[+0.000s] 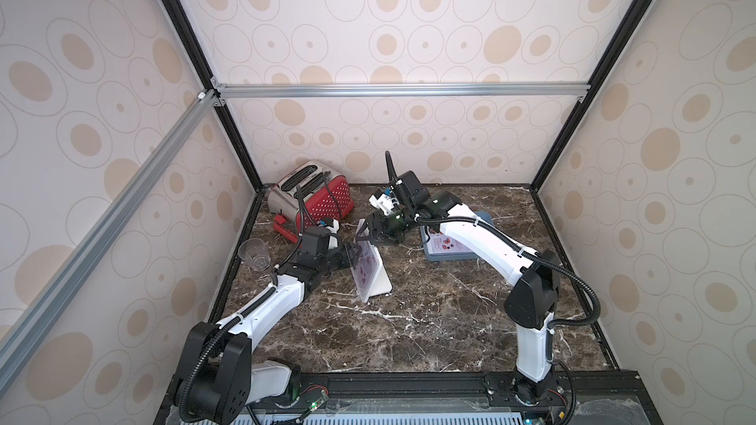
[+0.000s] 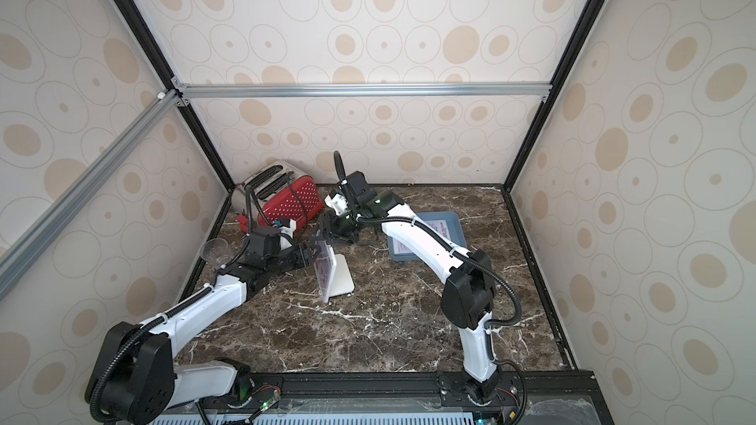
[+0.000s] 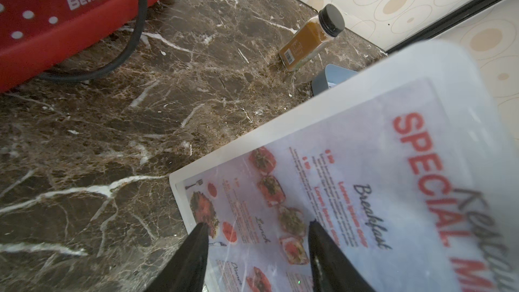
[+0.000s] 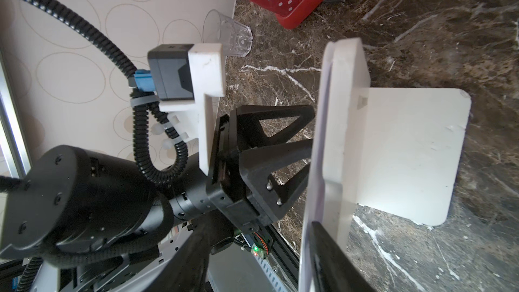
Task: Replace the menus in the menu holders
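A white menu holder (image 3: 470, 70) with a menu sheet (image 3: 324, 173) inside stands tilted on its white base (image 4: 413, 151), which rests on the counter. My left gripper is open, its fingers facing the printed side; in the right wrist view their tips come up to the panel, and contact cannot be told. At the holder's upper far edge is my right gripper, part open, with the panel's edge showing between its fingertips. A blue tray (image 2: 450, 224) at the back right holds another printed menu sheet (image 1: 445, 244), partly behind the right arm.
A red and grey toaster (image 1: 315, 193) with a cord stands at the back left. A clear cup (image 1: 253, 253) is near the left wall. A bottle (image 3: 310, 37) stands by the back wall. The front and right of the counter are otherwise clear.
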